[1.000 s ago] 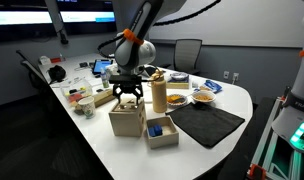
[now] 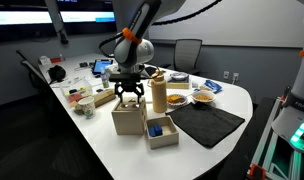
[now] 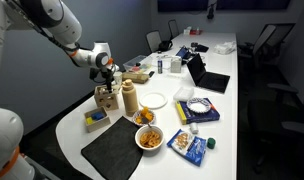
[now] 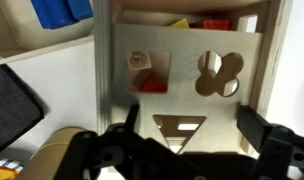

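A wooden box [image 2: 128, 121] with shaped holes in its lid stands near the table's left edge. In the wrist view the lid [image 4: 197, 103] shows a square hole, a rounded clover-like hole and a tapered one; red and pale wood show through the square hole. My gripper is above this box, its fingers [image 4: 254, 127] wide apart and nothing held between them. From the side, the gripper [image 2: 130, 96] hangs just over the lid; whether it touches the lid is unclear.
Beside the box is a small wooden tray [image 2: 172, 138] with blue blocks [image 2: 156, 130]. A tan bottle-like cylinder [image 2: 159, 97] stands close behind. A black mat [image 2: 208, 123], bowls [image 3: 149, 137] and a white plate [image 3: 153, 100] lie farther off. Bare tabletop fronts the box.
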